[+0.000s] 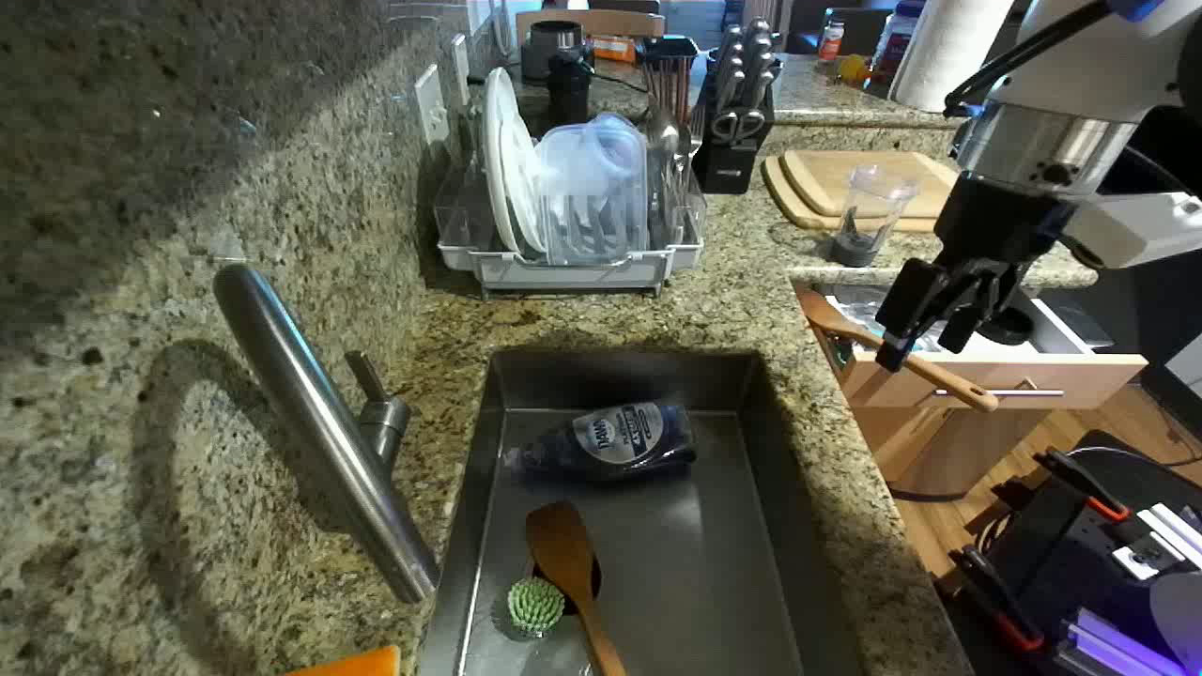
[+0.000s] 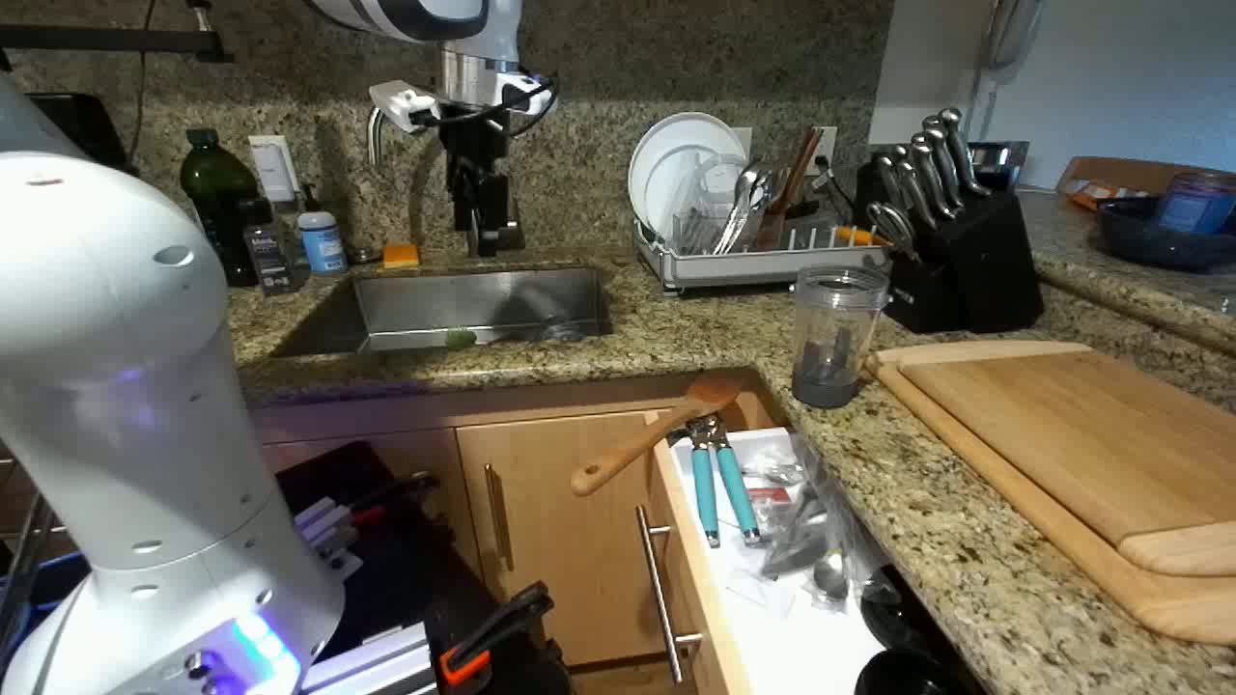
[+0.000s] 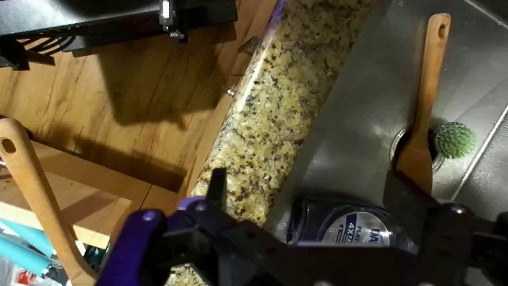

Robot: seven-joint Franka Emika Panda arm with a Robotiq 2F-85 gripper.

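My gripper is open, its two fingers wide apart with nothing between them. In the second exterior view the gripper (image 2: 487, 245) hangs above the counter and sink area. Inside the sink (image 1: 721, 563) lie a wooden spatula (image 1: 560, 552), a dark Dawn bottle (image 1: 620, 439) on its side and a green scrub brush (image 1: 534, 606). The spatula (image 3: 425, 100) rests over the drain beside the brush (image 3: 453, 140). A second wooden utensil, a spoon (image 2: 649, 440), lies across the corner of the open drawer (image 2: 742, 625), its handle sticking out past the front.
Turquoise-handled tool (image 2: 720, 481) and bagged utensils lie in the drawer. A dish rack (image 1: 569, 265), knife block (image 2: 962, 249), clear cup (image 2: 836, 336) and cutting boards (image 2: 1078, 452) occupy the counter. The faucet (image 1: 327, 428) arches beside the sink. Much of the sink floor is bare.
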